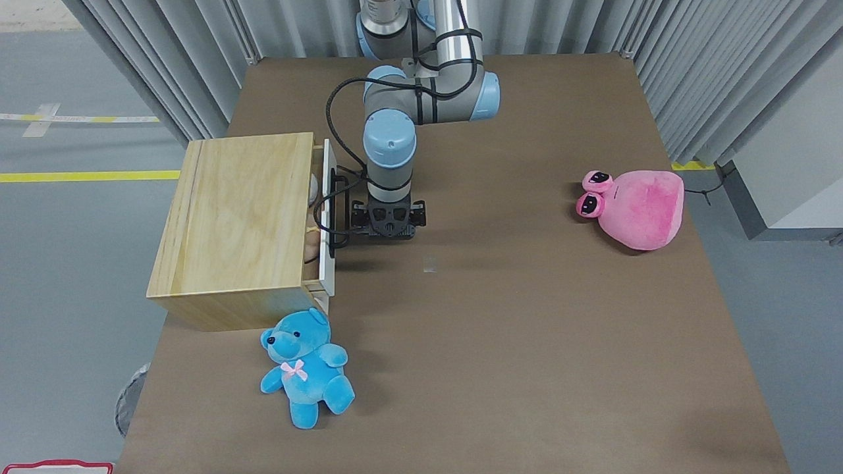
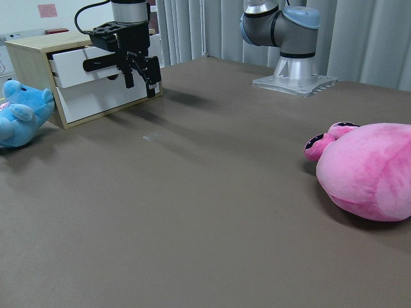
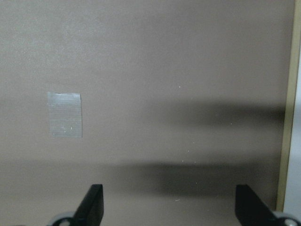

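Observation:
A light wooden cabinet (image 1: 233,221) stands at the table's left, its upper drawer (image 2: 74,67) with white front and black handle out slightly; items inside are mostly hidden. My gripper hangs at that drawer front, fingers pointing down and spread apart, with only table and shadow visible between them in the wrist view. A blue teddy bear (image 1: 308,371) with a pink bow lies beside the cabinet's near end.
A pink plush toy (image 1: 640,209) lies at the table's right edge. The middle and near right of the brown table (image 1: 521,340) are clear, apart from a small tape patch (image 3: 65,114).

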